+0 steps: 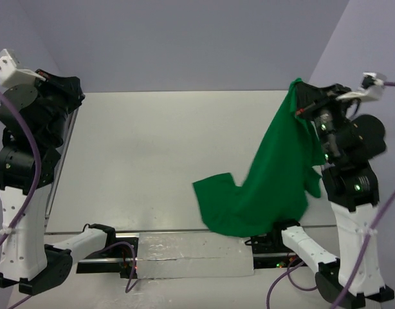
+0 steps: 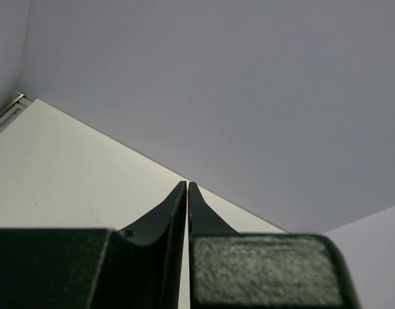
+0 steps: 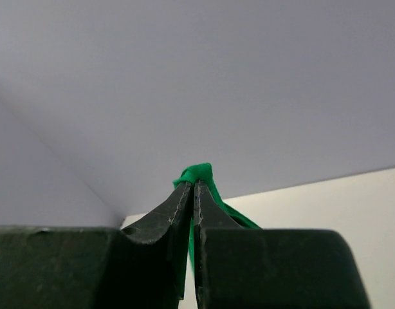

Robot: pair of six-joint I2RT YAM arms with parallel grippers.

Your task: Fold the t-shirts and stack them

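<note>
A green t-shirt [image 1: 262,187] hangs from my right gripper [image 1: 302,106] at the right in the top view. Its lower part swings out to the left over the front edge of the table. In the right wrist view the fingertips of my right gripper are pressed together, with a bit of green cloth poking out beyond them. At the upper left, well away from the shirt, my left gripper [image 1: 80,96] is raised. The left wrist view shows the left gripper with its tips together and no cloth between them.
The white table [image 1: 146,148] is bare across its left and middle. Grey walls [image 1: 184,45] close off the back and sides. A clear-covered panel [image 1: 194,254] lies at the front between the arm bases.
</note>
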